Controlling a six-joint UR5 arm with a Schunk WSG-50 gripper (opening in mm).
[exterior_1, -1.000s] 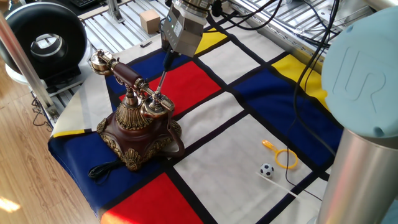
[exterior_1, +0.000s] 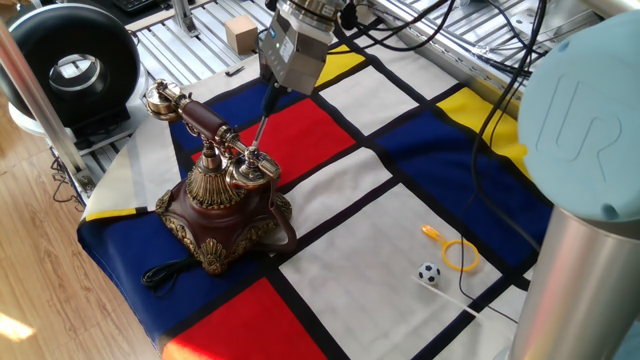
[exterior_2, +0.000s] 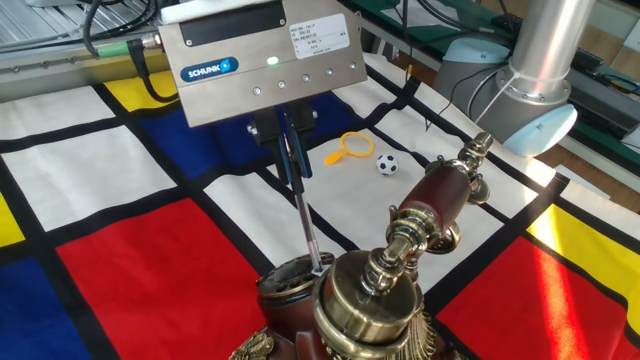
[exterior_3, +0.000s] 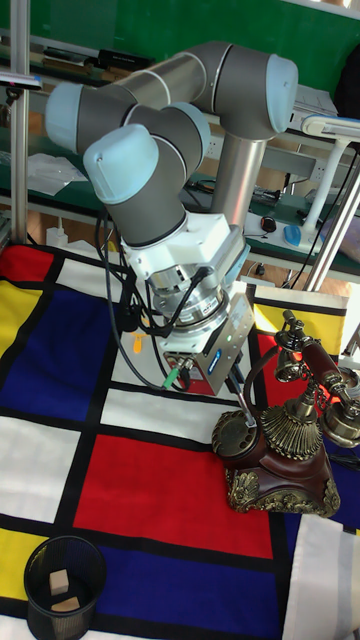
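Note:
An old-style telephone (exterior_1: 215, 205) of dark red-brown and brass stands on the patterned cloth, its handset (exterior_1: 203, 122) resting across the cradle. Its round dial (exterior_3: 234, 434) faces upward and outward on one side. My gripper (exterior_2: 316, 268) is above that side, its long thin fingers (exterior_2: 303, 205) close together and pointing down. In exterior view 2 the end of a thin rod held between the fingers reaches the dial's edge; the tips stay above it. A thin metal rod shows held between them. From exterior view 1 the handset end and brass parts hide most of the dial.
A small football (exterior_1: 429, 273) and a yellow ring-shaped toy (exterior_1: 459, 254) lie on a white patch. At the near left of exterior view 3 stands a black mesh cup (exterior_3: 65, 587) with wooden blocks inside. The cloth between cup and telephone is clear.

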